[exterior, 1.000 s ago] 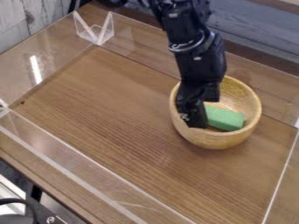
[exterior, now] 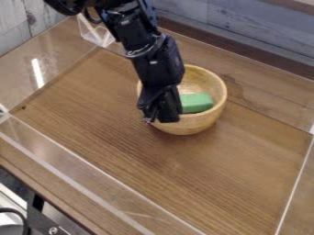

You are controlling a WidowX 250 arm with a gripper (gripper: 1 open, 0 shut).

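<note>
A round wooden bowl (exterior: 200, 124) stands near the middle of the table, holding a green block (exterior: 196, 103). My black gripper (exterior: 156, 116) is at the bowl's left side, its tips low over the near-left rim and partly covering the bowl. Whether it is open, shut or holding the rim cannot be told from this view.
The wooden table (exterior: 86, 138) is clear to the left, front and right. A clear plastic holder (exterior: 98, 29) stands at the back left. A pale wall runs along the back, and dark cables lie at the bottom left corner.
The bowl with the green block has moved left from its place at the right of the table, and my gripper has moved left along with it.
</note>
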